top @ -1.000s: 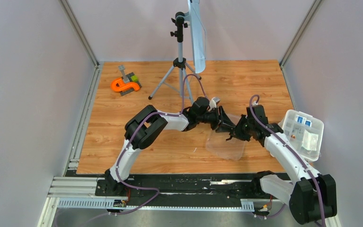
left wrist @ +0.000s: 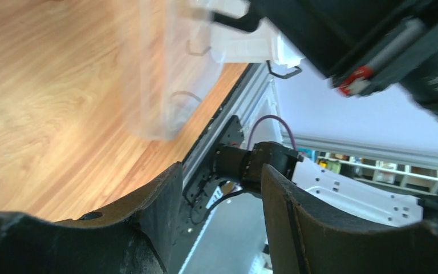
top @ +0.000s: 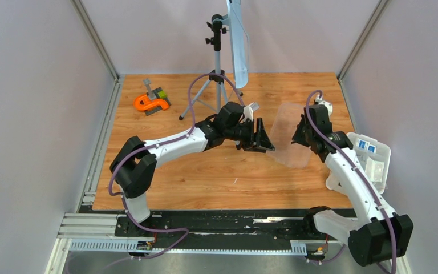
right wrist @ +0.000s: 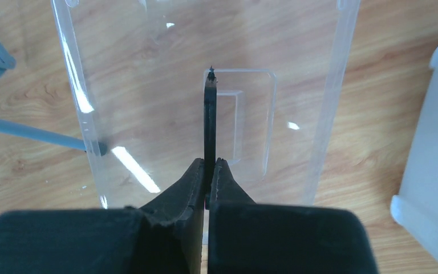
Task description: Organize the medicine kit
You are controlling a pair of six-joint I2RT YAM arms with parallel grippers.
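Observation:
My right gripper is shut on the black handle of a clear plastic lid. From above, the see-through lid hangs over the wooden table, left of that gripper. The translucent medicine box stands uncovered at the table's right edge, holding small packs and a white packet; the right arm passes over its left side. Left of the lid, my left gripper is open. In the left wrist view, nothing lies between its fingers, and the lid is blurred beyond them.
A light-blue tripod stands at the back middle, one leg close to the lid in the right wrist view. An orange clamp lies at the back left. The table's front left is bare.
The right gripper has carried the lid toward the back and slightly right.

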